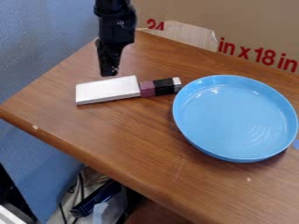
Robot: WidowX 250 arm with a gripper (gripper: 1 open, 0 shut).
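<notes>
My black gripper (110, 68) hangs above the back left of the wooden table, just behind a flat white bar (105, 91) with a maroon and black end section (159, 87). Whether its fingers are open or shut is hard to tell at this size. The bar lies on the table, left of a round blue plate (233, 118), which is empty.
A cardboard box (233, 26) with red lettering stands along the back. A blue surface is at the left beyond the table edge (70, 149), with dark clutter below. The front of the table (198, 188) is clear.
</notes>
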